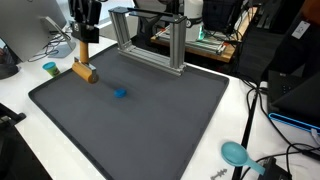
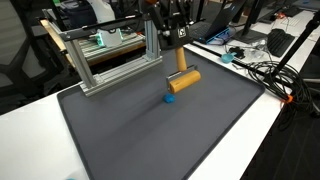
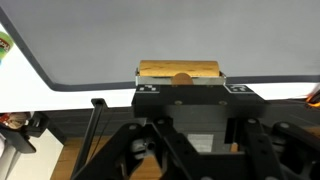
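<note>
A wooden roller with an upright handle hangs from my gripper (image 1: 83,36), which is shut on the handle. Its light wooden cylinder (image 1: 86,73) is tilted and appears raised above the dark grey mat (image 1: 150,130). Exterior view 2 shows the cylinder (image 2: 184,81) in a thin metal frame below the handle. From the wrist, the wooden cylinder (image 3: 179,69) lies crosswise beyond the black fingers. A small blue object (image 1: 120,93) sits on the mat to the right of the roller; exterior view 2 has this blue piece (image 2: 169,98) just below the cylinder's left end.
A metal frame stand (image 1: 150,55) stands at the mat's back edge. A green-blue cup (image 1: 51,69) is on the white table at the back left. Most of the mat's middle and front is bare. A turquoise item (image 1: 240,156) lies off the mat.
</note>
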